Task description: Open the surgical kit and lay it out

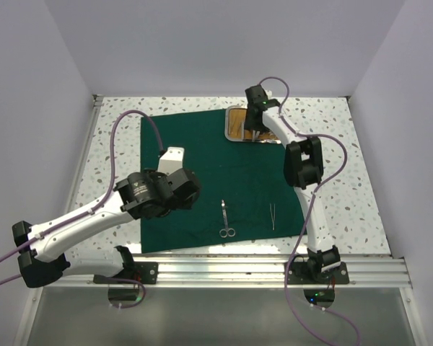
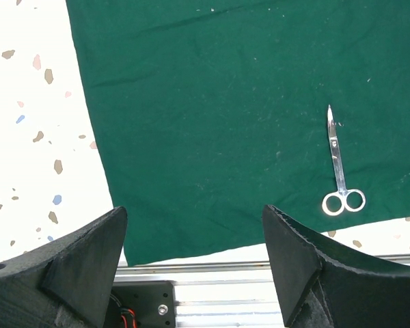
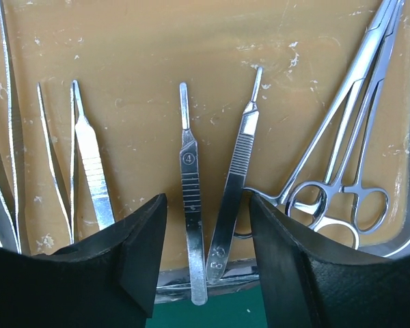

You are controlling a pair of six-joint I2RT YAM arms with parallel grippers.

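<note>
The metal tray (image 1: 234, 122) sits at the back of the green cloth. In the right wrist view my right gripper is open low over it, two scalpel handles (image 3: 190, 178) (image 3: 234, 184) between its fingers, not visibly gripped. Tweezers (image 3: 96, 171) lie left of them, several ringed clamps (image 3: 355, 89) to the right. My left gripper is open over the cloth's left part, nothing between its fingers. Scissors (image 2: 336, 157) and thin tweezers (image 1: 273, 216) lie apart on the cloth's front part.
The green cloth (image 1: 180, 137) is mostly bare at left and centre. Speckled tabletop (image 1: 346, 202) shows around it, with a metal rail along the front edge.
</note>
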